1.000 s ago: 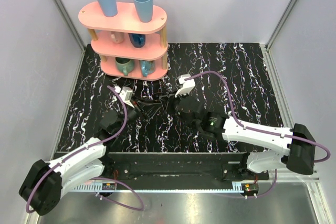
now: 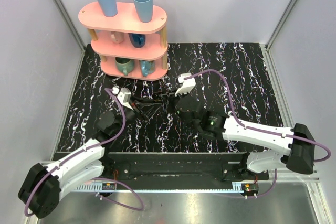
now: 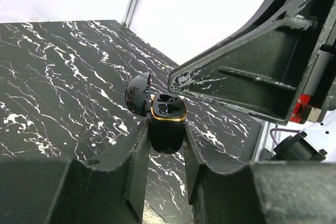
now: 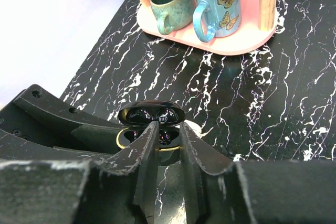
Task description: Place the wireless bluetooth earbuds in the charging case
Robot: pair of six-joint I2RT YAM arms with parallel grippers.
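Observation:
The black charging case (image 3: 167, 129), gold-rimmed with its lid (image 3: 137, 94) raised, is held upright in my left gripper (image 2: 155, 102), whose fingers are shut on its lower body. In the left wrist view glossy shapes show in its top, too unclear to tell how the earbuds sit. My right gripper is right beside the case; its fingertips overlap the case's front in the right wrist view and lie close together. Whether anything is between them cannot be made out.
A pink three-tier shelf (image 2: 123, 15) with blue cups and several mugs (image 4: 220, 14) stands at the back left. The dark marble top (image 2: 236, 87) is clear at the right, between white walls.
The left arm has shifted very slightly leftward in the top view since a second ago. The right arm looks almost unchanged.

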